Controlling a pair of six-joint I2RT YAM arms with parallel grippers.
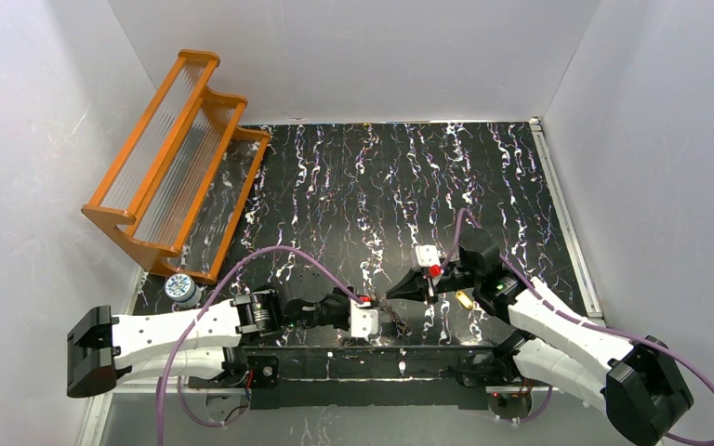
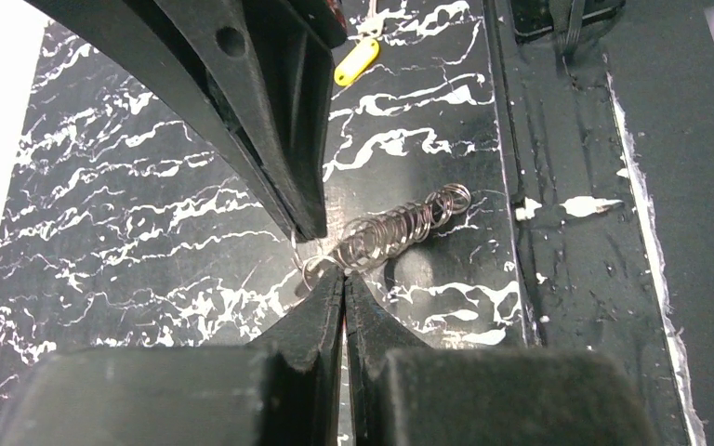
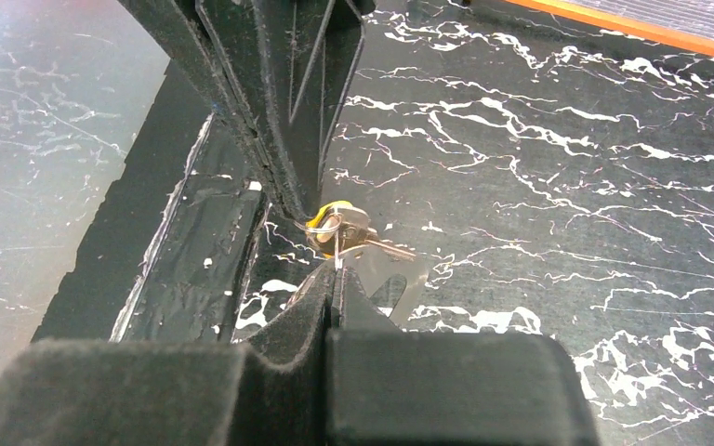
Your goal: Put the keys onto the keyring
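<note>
My left gripper is shut, with a thin ring reaching its fingertips; whether the ring is gripped is hard to tell. Facing it almost tip to tip, my right gripper is shut on a thin metal ring standing up from its tips. Below the tips in the left wrist view slants a bunch of linked rings. Keys with a brass and yellow part and a flat silver piece show behind the right fingertips. A yellow-tagged key lies apart on the table. How the rings join is unclear.
At the left stands a wooden rack with clear panels, and a round tin sits near its front end. The middle and back of the dark marbled table are free. The table's front edge runs close to both grippers.
</note>
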